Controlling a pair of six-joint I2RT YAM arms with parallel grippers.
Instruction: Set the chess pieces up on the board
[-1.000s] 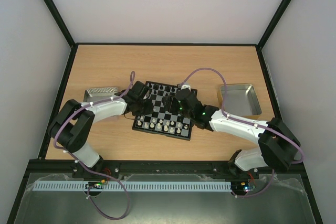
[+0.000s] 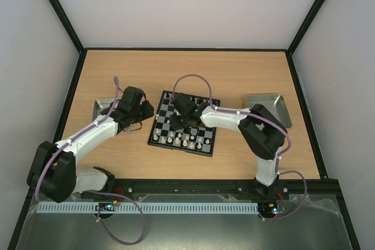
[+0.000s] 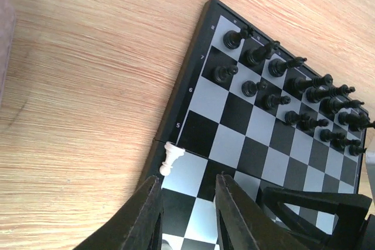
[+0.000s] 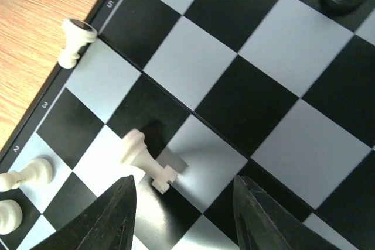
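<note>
The chessboard [image 2: 154,143] holds black pieces [image 3: 254,57] at the far side and white pieces at the near side. One white piece [image 3: 173,157] lies on its side at the board's left edge. Another white piece [image 4: 140,157] lies tipped near the middle in the right wrist view. My left gripper is left of the board, fingers apart, nothing seen between them. My right gripper is over the board, fingers apart, just beside the tipped piece.
A metal tray [image 2: 265,102] stands at the right, another tray [image 2: 101,105] at the left, partly behind my left arm. The table's back is clear.
My left arm has drawn back leftward off the board. My right arm has moved leftward over the board.
</note>
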